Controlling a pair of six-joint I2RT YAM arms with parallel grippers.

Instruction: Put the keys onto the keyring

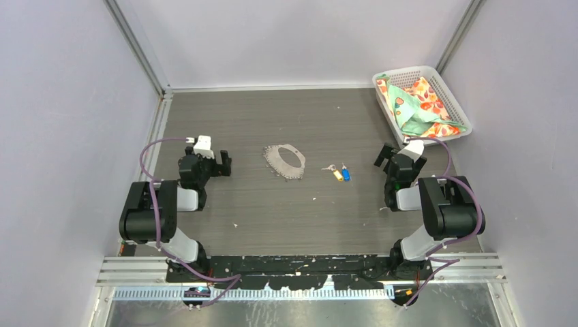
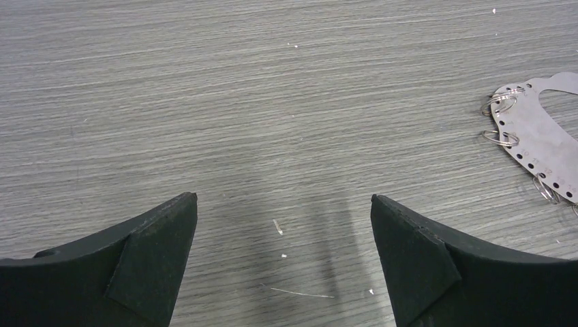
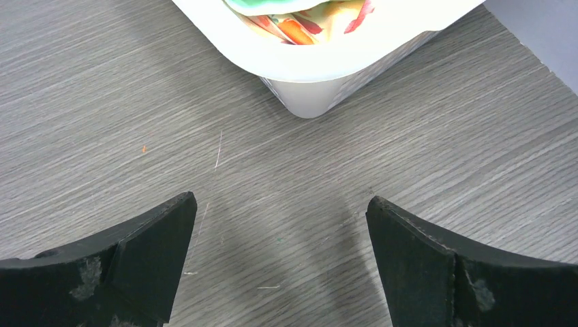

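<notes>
A flat pale keyring plate with a large opening lies left of the table's middle; in the left wrist view several thin wire rings hang from the edge of this plate. To its right, apart from it, is a small cluster: a silver key, a yellow tag and a blue tag. My left gripper stands open and empty, well left of the plate. Open and empty too, my right gripper is to the right of the keys, which lie outside its wrist view.
A white basket holding a green and orange patterned cloth sits at the back right, just beyond my right gripper. Small light scraps dot the grey table. Around the plate and keys the surface is clear.
</notes>
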